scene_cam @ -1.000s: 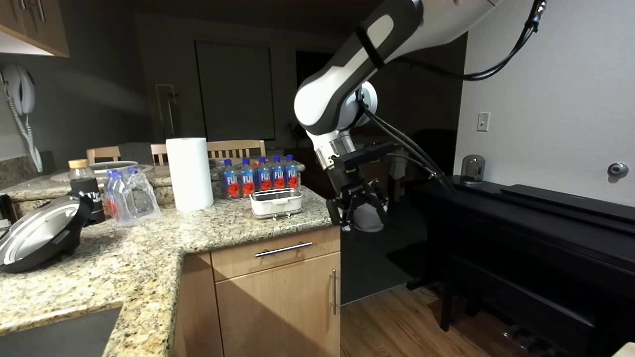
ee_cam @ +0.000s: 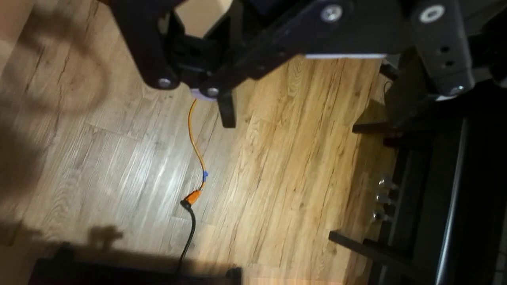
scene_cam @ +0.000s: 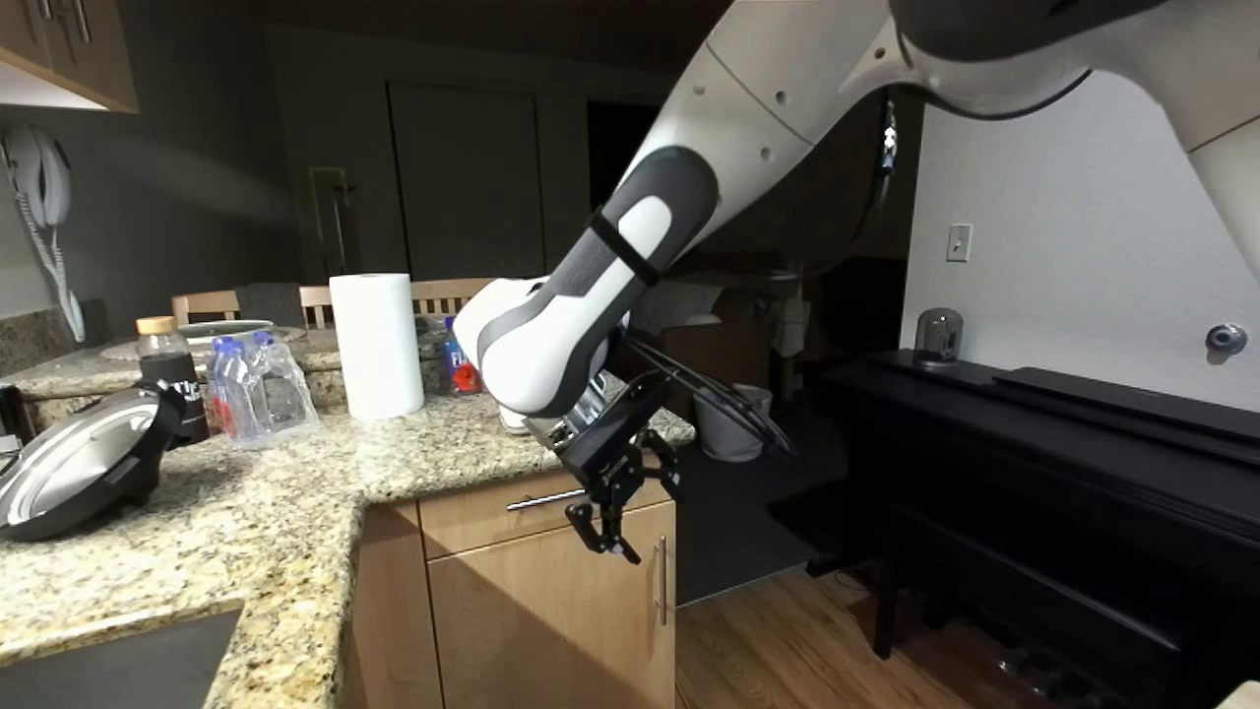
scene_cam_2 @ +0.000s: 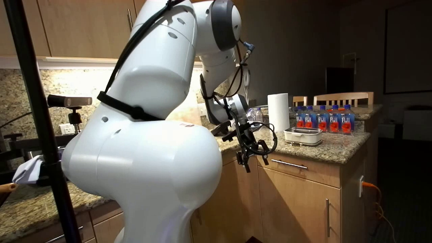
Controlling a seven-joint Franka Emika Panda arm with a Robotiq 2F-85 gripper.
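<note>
In the first exterior view my gripper (scene_cam: 644,520) hangs in front of the cabinet drawer, below the level of the countertop. Its fingers stand wide apart with nothing between them, so it is open. The second exterior view shows the gripper (scene_cam_2: 255,162) left of the drawer handle (scene_cam_2: 289,163), pointing downward. Looking past the black finger (ee_cam: 227,109), the wrist view shows the wooden floor with an orange cable, and the black piano on the right. On the counter sits a white lunch container (scene_cam_2: 302,136), with several Fiji water bottles (scene_cam_2: 334,119) lined up behind it. My arm hides most of these in the first exterior view.
A paper towel roll (scene_cam: 375,345), empty clear bottles (scene_cam: 258,390) and a dark pot lid (scene_cam: 89,461) occupy the granite counter (scene_cam: 283,508). To the right stands a black piano (scene_cam: 1063,473). An orange cable (ee_cam: 192,137) crosses the wooden floor.
The arm has swung left and down in the first exterior view. My gripper moved from beside the counter's right end to in front of the drawer, and the arm now covers the container and most bottles.
</note>
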